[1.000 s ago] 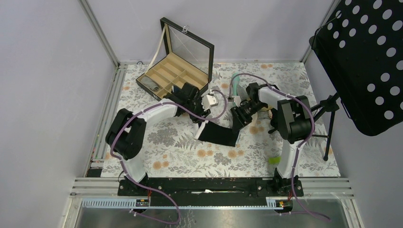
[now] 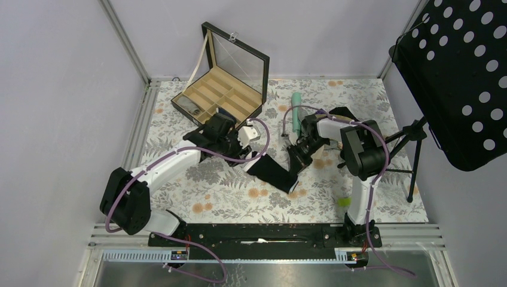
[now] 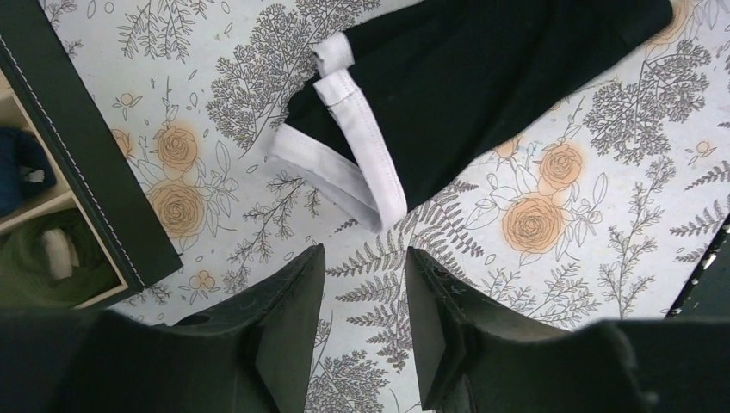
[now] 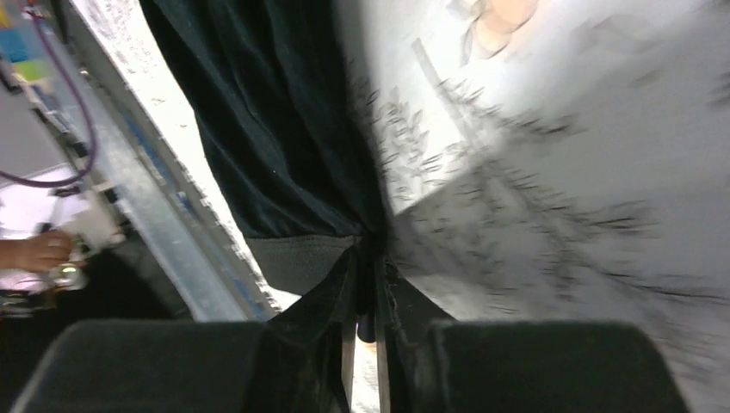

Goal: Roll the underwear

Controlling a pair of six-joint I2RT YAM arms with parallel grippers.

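The black underwear with white bands lies flat on the floral cloth between my grippers. In the left wrist view, its white-banded end is in front of my left gripper, which stands open with nothing between its fingers. In the right wrist view, my right gripper is shut on the underwear's other end, low at the cloth. That view is blurred.
An open compartment case with folded items stands at the back left. A green roll and other items lie behind the right arm. A black perforated panel overhangs the right side. The cloth in front is mostly clear.
My left gripper has moved back to the left, away from the underwear. The right gripper has shifted slightly down, and the underwear's right end has swung toward the front, tilting the garment.
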